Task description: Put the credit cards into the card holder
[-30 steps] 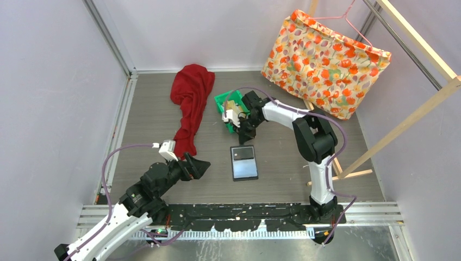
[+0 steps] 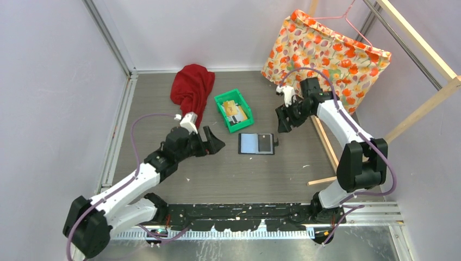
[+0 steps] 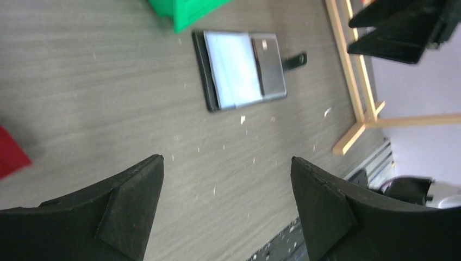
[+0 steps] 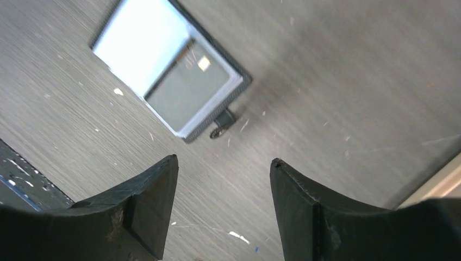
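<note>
The card holder (image 2: 249, 143), dark-edged with a pale blue pocket and a grey one, lies flat and open on the table; its short strap (image 4: 222, 123) points right. Cards (image 2: 235, 112) in yellow, white and black lie inside the green basket (image 2: 248, 101) behind it. To the holder's left, clear of it, my left gripper (image 2: 213, 141) is open and empty; the holder (image 3: 236, 69) shows ahead of its fingers. Right of the holder hangs my right gripper (image 2: 284, 119), fingers apart, only bare table (image 4: 224, 179) between its fingers.
A red cloth (image 2: 191, 89) lies at the back left. On the right stands a wooden rack (image 2: 326, 145) with a flowered cloth (image 2: 326, 49) hanging from it. The table's front is clear.
The holder now lies turned about a quarter, its strap to the right, and slightly farther back. My right arm has swung right, off the basket; my left gripper has moved back and right.
</note>
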